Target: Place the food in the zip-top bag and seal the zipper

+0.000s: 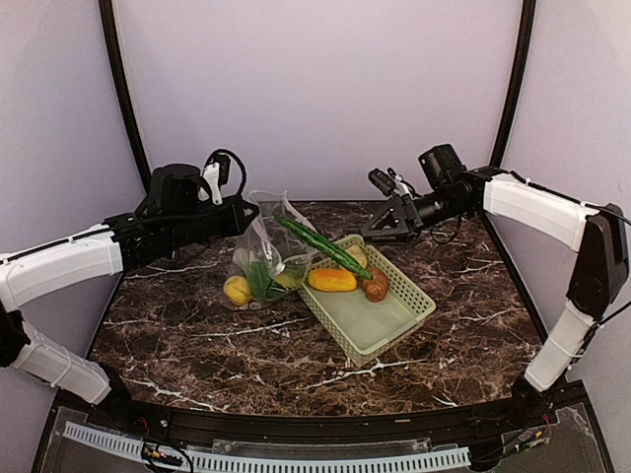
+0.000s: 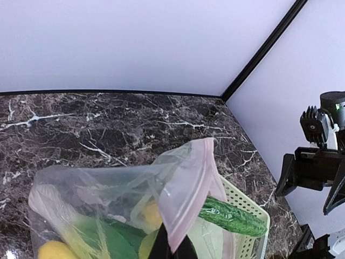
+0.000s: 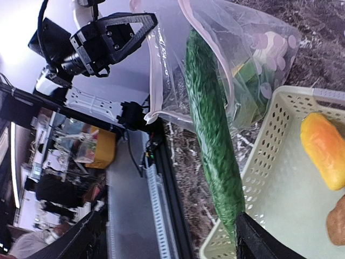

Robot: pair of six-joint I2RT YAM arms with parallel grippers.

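Note:
A long green cucumber (image 1: 322,244) slants out of the clear zip-top bag (image 2: 91,189), one end inside its mouth, the other out over the basket. Pinching the bag's pinkish rim is my left gripper, also seen from above (image 1: 248,212). My right gripper (image 1: 371,223) stands open and empty behind the basket, clear of the cucumber; its spread fingers (image 3: 253,237) show in the right wrist view. Inside the bag are a yellow round item (image 1: 237,290) and green items (image 1: 259,280). In the basket lie an orange-yellow item (image 1: 333,280) and a brown one (image 1: 375,285).
The pale green basket (image 1: 422,307) stands right of the bag, its front part bare. A pale round item (image 1: 356,255) sits at its back. Dark marble tabletop (image 1: 246,360) is free in front and to the right.

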